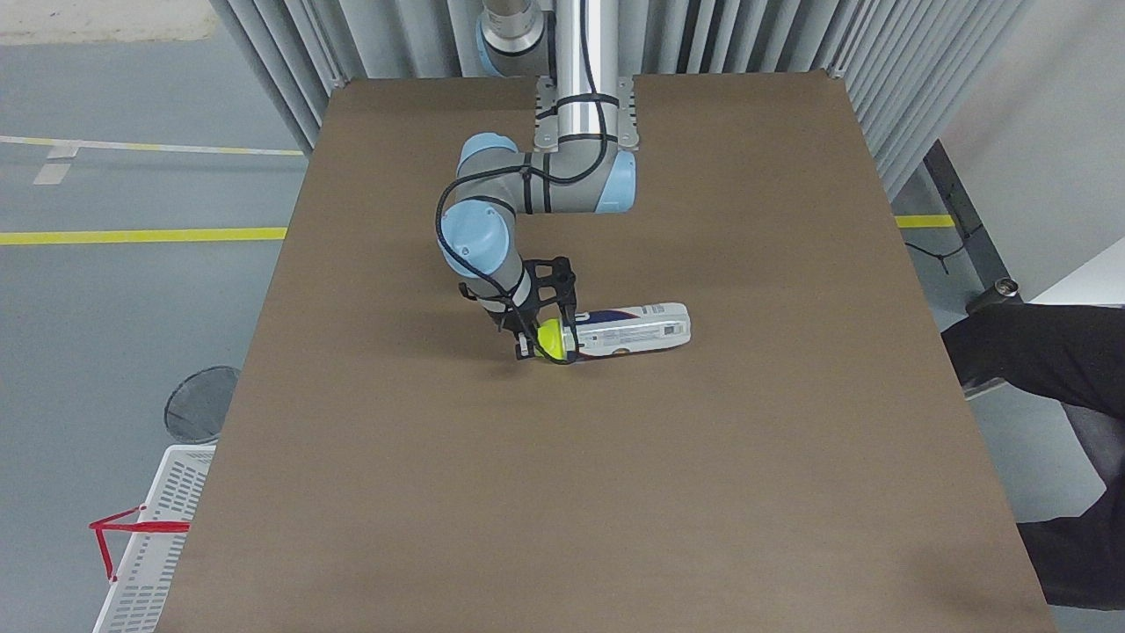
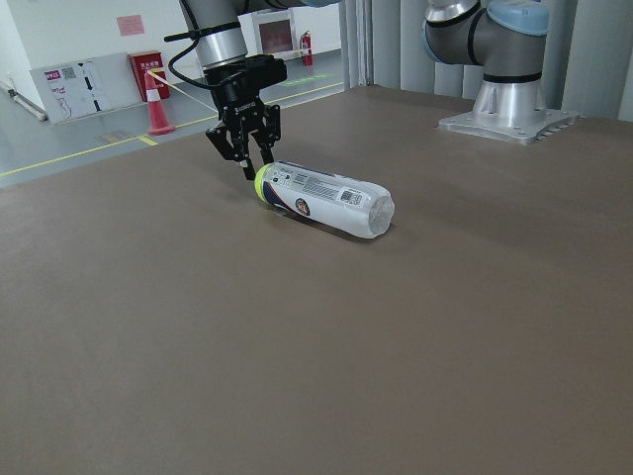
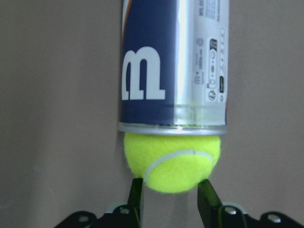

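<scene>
A white and navy tennis ball tube (image 1: 633,329) lies on its side on the brown table. A yellow tennis ball (image 3: 173,166) sits at its rimmed open end, partly inside. My gripper (image 2: 257,163) is low beside that end. In the wrist view my black fingertips (image 3: 206,194) stand apart at the ball's outer side, one at each lower flank, touching or almost touching it; the gripper is part open, and whether it grips the ball is unclear.
The brown table (image 1: 802,443) is clear around the tube. My own arm's base (image 2: 499,119) stands at the back. A person's dark-clad legs are beside the table's right edge.
</scene>
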